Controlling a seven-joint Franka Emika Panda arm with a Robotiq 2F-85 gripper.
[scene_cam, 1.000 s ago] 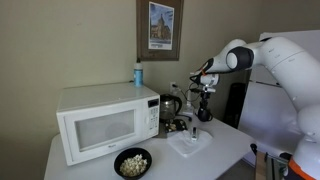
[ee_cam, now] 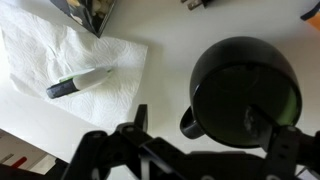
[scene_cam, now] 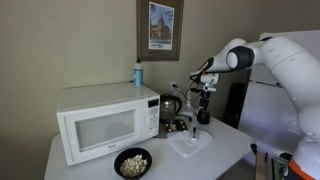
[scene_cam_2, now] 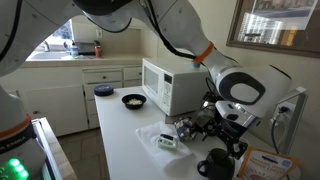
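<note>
A black mug stands on the white table, seen from above in the wrist view with its handle toward the lower left. My gripper is open above it. One fingertip lies over the table left of the handle; the other overlaps the mug's dark inside in this view. Whether either touches the mug, I cannot tell. In the second exterior view, the gripper hangs close above the mug. The first exterior view shows the mug at the table's right end, under the arm.
A paper towel carries a marker and a dark, patterned object. The microwave, a kettle and a bowl stand farther left. Bare table lies between the bowl and the towel.
</note>
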